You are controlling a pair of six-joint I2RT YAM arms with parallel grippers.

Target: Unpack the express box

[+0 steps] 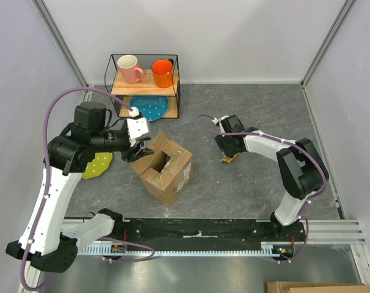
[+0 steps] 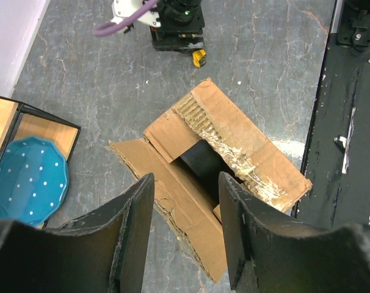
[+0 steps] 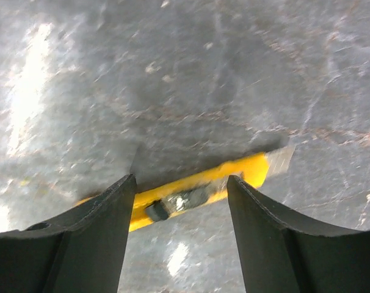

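The cardboard express box (image 1: 166,183) sits open left of centre, flaps raised, with a dark item (image 2: 203,168) partly visible inside. My left gripper hovers over the box's left flap, fingers apart and empty. My right gripper is low over a yellow box cutter (image 3: 246,168) lying on the grey table, its open fingers both above the cutter, whose blade end points right in the right wrist view.
A wire shelf with a pink mug (image 1: 129,72), an orange mug (image 1: 162,74) and a blue plate (image 1: 149,107) stands at the back. A yellow plate (image 1: 96,165) lies at left. The back right table is clear.
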